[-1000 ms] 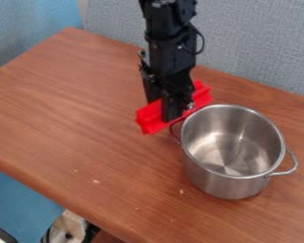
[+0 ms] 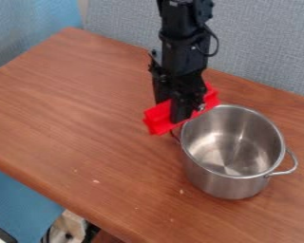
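Note:
My black gripper (image 2: 180, 108) hangs from the top centre, shut on a red block (image 2: 159, 119), an elongated piece that sticks out on both sides of the fingers. The block is held just behind and left of a steel pot (image 2: 232, 159) with two handles, near its back-left rim. Whether block and rim touch, I cannot tell.
The wooden table (image 2: 79, 133) is clear across its left and front. A grey padded wall stands behind and a blue one at the left. Some small objects lie below the table's front-left edge.
My gripper and the red block have shifted slightly to the right, toward the pot. The pot has stayed in place.

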